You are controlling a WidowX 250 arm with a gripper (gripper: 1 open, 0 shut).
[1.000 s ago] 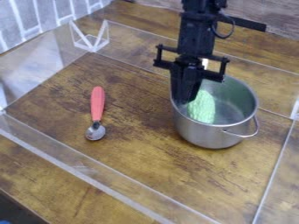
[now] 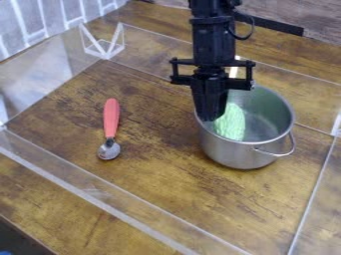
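Observation:
My gripper [image 2: 208, 106] hangs over the left rim of a steel pot [image 2: 253, 151], its fingers pointing down; whether anything is between them is hard to make out. Inside the pot lies a pale green, ribbed object [image 2: 230, 124], partly hidden by the gripper. To the left, a spoon or ladle with a red handle [image 2: 112, 118] and a metal head [image 2: 110, 149] lies on the wooden table [image 2: 147, 209].
A clear plastic corner piece is at the back left. A small light object behind the pot is mostly hidden by the arm. The table's front is clear.
My arm has shifted slightly left, still covering the green object's upper left part. The pot and spoon look unmoved.

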